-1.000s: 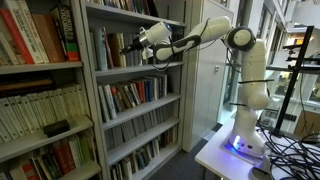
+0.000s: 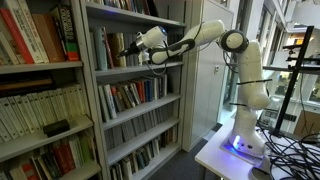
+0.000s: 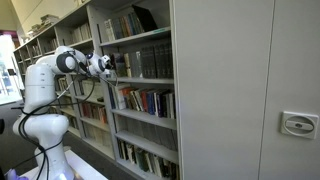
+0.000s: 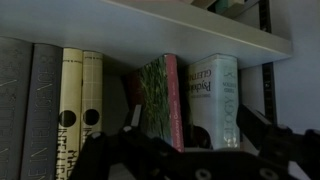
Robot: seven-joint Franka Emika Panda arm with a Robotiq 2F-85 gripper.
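Note:
My gripper stands open in the wrist view, its dark fingers spread before the books on a shelf. Between and beyond them are a book with a green grassy cover and red spine and a pale book lettered "Psychology". The grassy book leans a little. No book appears held. Exterior view 1 has the gripper at an upper shelf of the grey bookcase; in exterior view 2 it is small against the same shelving. Low light hides fingertip contact.
Two cream books and dark grey volumes stand on the left. A shelf board runs close overhead, and an upright bounds the right side. Lower shelves hold more books. A white table carries the arm's base.
The arm's upper links sit slightly lower in exterior view 1 than before. Books and shelves show no visible change.

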